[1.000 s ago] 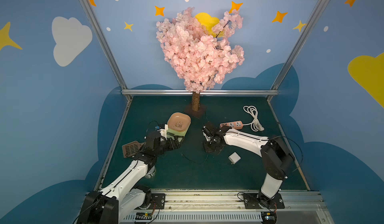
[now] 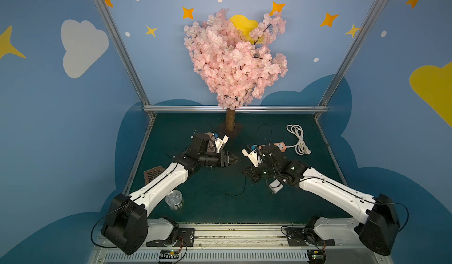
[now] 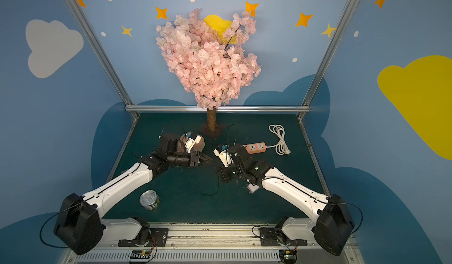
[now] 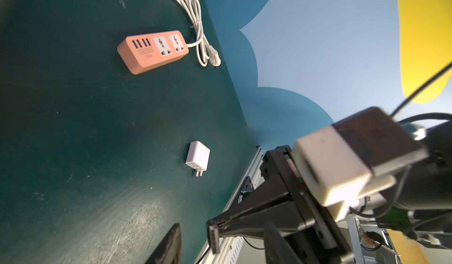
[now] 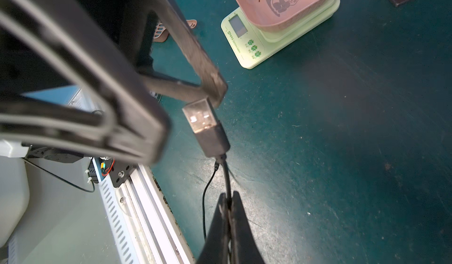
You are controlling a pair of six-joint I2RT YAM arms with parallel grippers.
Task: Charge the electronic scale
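A black cable's USB plug (image 5: 207,127) points up out of my right gripper, which is shut on the cable just below the plug. My left gripper (image 2: 236,160) is part open, facing the right one above the table. In the right wrist view, its fingers (image 5: 146,132) stand on the near and far sides of the plug's metal end, apparently without gripping it. The pale green scale (image 5: 244,42) carries a pink bowl (image 5: 282,5). A white charger (image 4: 197,155) lies on the table with its prongs showing. Behind it is the orange power strip (image 4: 155,56).
A tree with pink blossoms (image 2: 235,61) stands at the back. At the left are a brown slotted spatula (image 2: 153,174) and a clear-lidded can (image 2: 174,200). The white power cord (image 2: 297,139) lies coiled at the right. Bare table lies below the grippers.
My left gripper has moved right and away from the front edge, now hiding most of the scale. The right arm has swung its elbow outward; its gripper stays near mid-table. The grippers are closer together.
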